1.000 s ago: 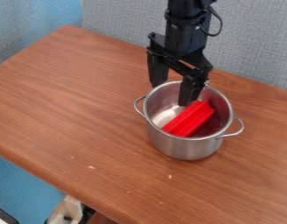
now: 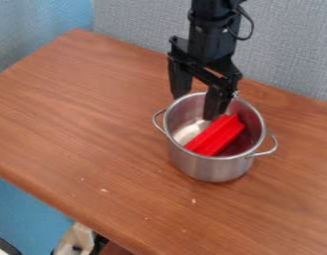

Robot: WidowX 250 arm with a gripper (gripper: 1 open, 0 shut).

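A steel pot (image 2: 206, 168) with two side handles stands on the wooden table, right of centre. Inside it lies a bright red elongated object (image 2: 217, 134), tilted diagonally. My black gripper (image 2: 195, 97) is over the back of the pot, its fingers spread open, one left and one right, the right one reaching down to the pot's rim area. I see nothing held between them.
The table (image 2: 80, 125) is clear to the left and in front of the pot. A grey textured wall rises behind, and a blue surface shows beyond the table's lower-left edge.
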